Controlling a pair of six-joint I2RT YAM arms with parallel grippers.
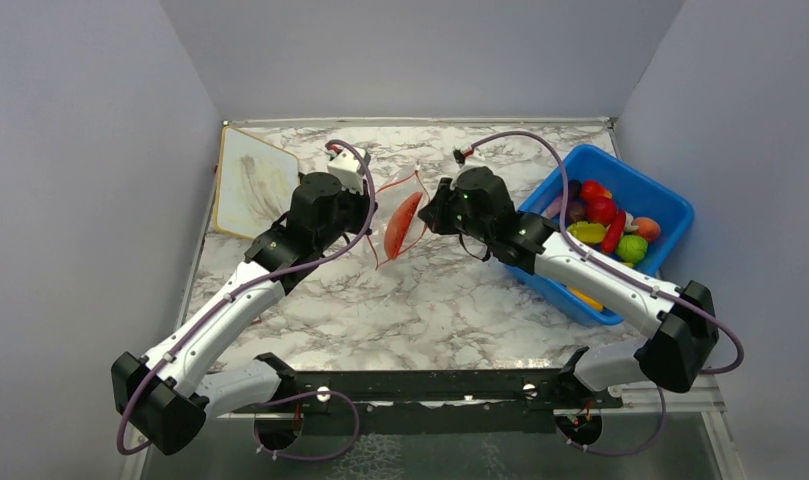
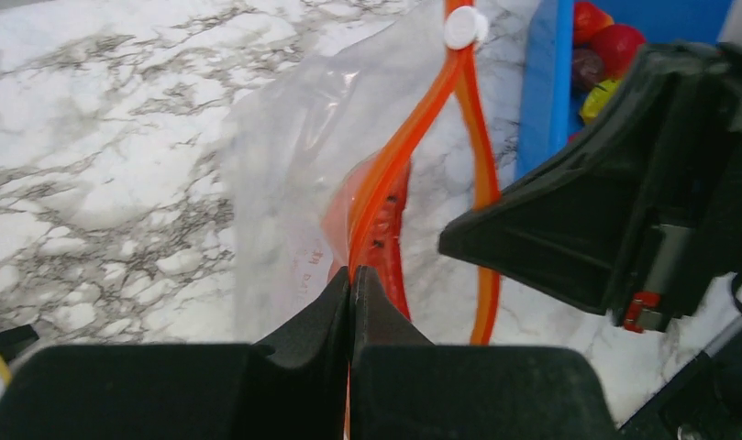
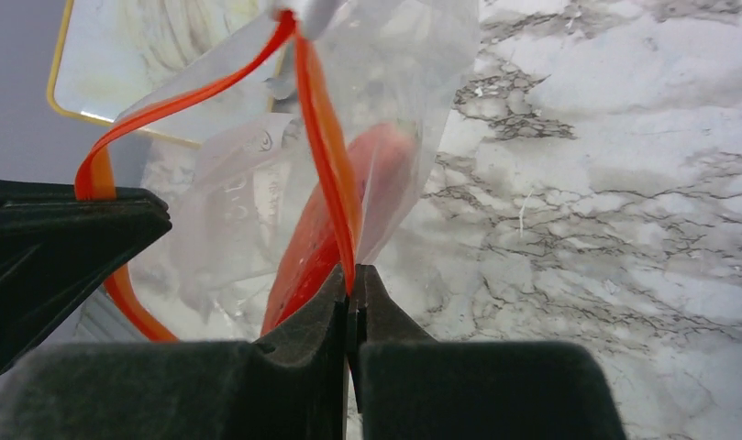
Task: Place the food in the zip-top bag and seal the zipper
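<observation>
Between my two grippers hangs a clear zip top bag (image 2: 284,156) with an orange zipper strip and a white slider (image 2: 460,27) at one end of it. Its mouth is spread apart. A red sausage-like food piece (image 1: 402,226) lies inside the bag, seen through the film in both wrist views. My left gripper is shut on one side of the orange bag edge, which runs between its fingertips. On the opposite edge my right gripper is likewise shut, the orange strip pinched in its tips.
At the right, a blue bin (image 1: 672,200) holds several toy foods, partly under my right arm. A white board with a yellow rim (image 1: 255,185) lies at the back left. The marble table (image 1: 420,320) is bare in front of the bag.
</observation>
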